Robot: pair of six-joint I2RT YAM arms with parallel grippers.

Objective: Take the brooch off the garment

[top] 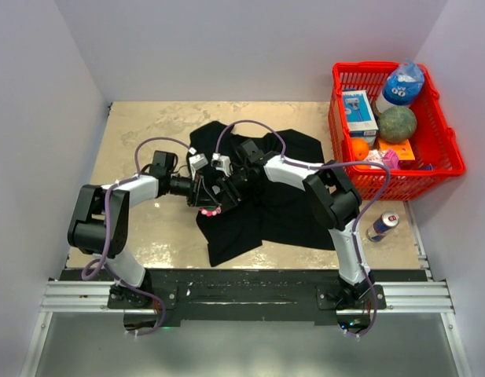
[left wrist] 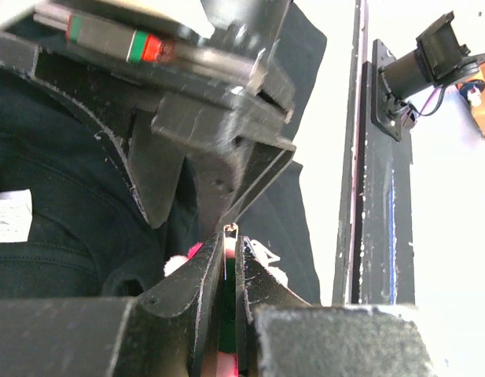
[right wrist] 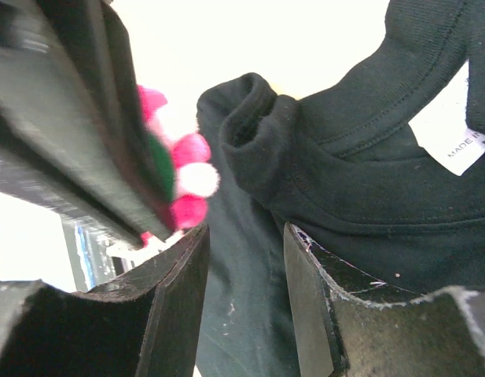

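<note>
The black garment (top: 281,212) lies on the table, a white label (right wrist: 450,118) in its collar. My left gripper (top: 196,203) is shut on the pink-and-white brooch (right wrist: 193,177), which has a green middle and hangs just below the fingertips in the top view. A small gold pin end (left wrist: 230,228) shows at the left fingertips (left wrist: 230,251). My right gripper (top: 230,192) is beside it; in the right wrist view its fingertips (right wrist: 246,243) are close together on the dark garment, apparently shut on its fabric. Both grippers crowd together over the collar area.
A red basket (top: 439,141) full of items, including a bottle and boxes, stands at the back right. A can (top: 382,226) stands at the front right. Bare tabletop (top: 124,133) shows at the left and back left.
</note>
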